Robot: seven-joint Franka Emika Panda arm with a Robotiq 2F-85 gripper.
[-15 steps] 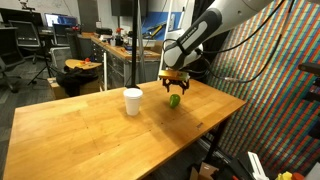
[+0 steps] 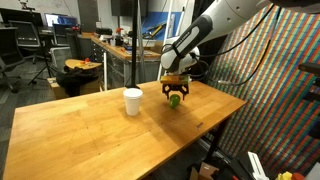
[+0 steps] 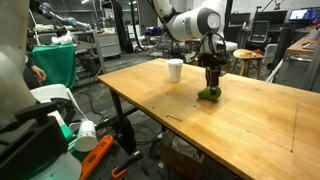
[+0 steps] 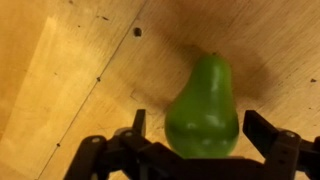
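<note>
A green pear-shaped object lies on the wooden table, its narrow end toward the top of the wrist view. My gripper is open above it, one finger on either side of its wide end with gaps showing. Exterior view 1 has the green object right under the gripper. From the other side, the green object shows just below the fingers; whether they touch it cannot be told there. A white cup stands upright to the left in exterior view 1.
The wooden table is broadly bare around the green object. In exterior view 2 the white cup stands farther back, and a small thin item lies near the table's edge.
My gripper has come down closer to the green object over the last second. The green object and the white cup have stayed in place.
</note>
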